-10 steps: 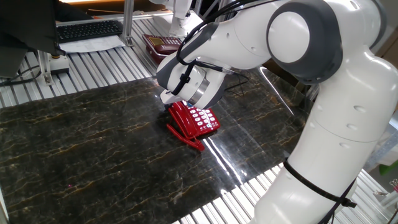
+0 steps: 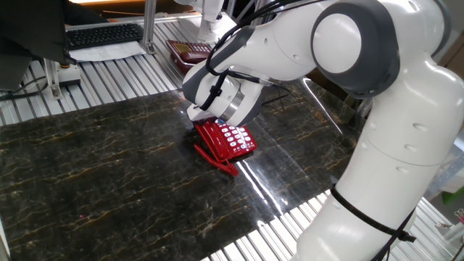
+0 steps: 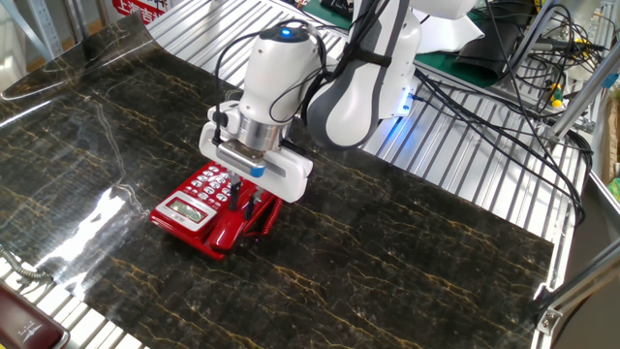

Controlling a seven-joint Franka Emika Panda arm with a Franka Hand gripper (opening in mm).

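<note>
A red desk telephone (image 3: pixel 194 206) with white keys and a small display rests on the dark marbled sheet. Along one side of it lies a slim red handset (image 2: pixel 215 161), slanted against the body and off the keypad side. My gripper (image 3: pixel 243 197) points down over the phone, its two dark fingers (image 3: pixel 233 192) apart and low at the red part beside the keypad. Whether they press on that part cannot be told. In exterior view 1 the hand (image 2: pixel 210 109) covers the phone's far end and hides the fingertips.
A second, darker red phone (image 2: pixel 190 52) stands on the slatted metal table behind the sheet. A keyboard (image 2: pixel 105 35) and paper lie at the back left. Loose black cables (image 3: pixel 518 160) run along one side. Much of the marbled sheet (image 2: pixel 94 181) is clear.
</note>
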